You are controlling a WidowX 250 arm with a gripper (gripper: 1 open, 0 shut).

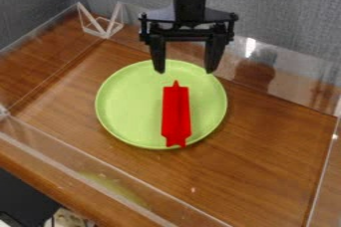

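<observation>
A red elongated object (176, 118) lies lengthwise on a round green plate (128, 112), a little right of the plate's middle. My black gripper (185, 59) is open and hangs above the back part of the plate, apart from the red object, with nothing visible between its fingers.
A clear corner bracket stands at the back left of the wooden table. Clear low barriers run along the table's edges, with a grey wall behind. The table to the right and front of the plate is bare.
</observation>
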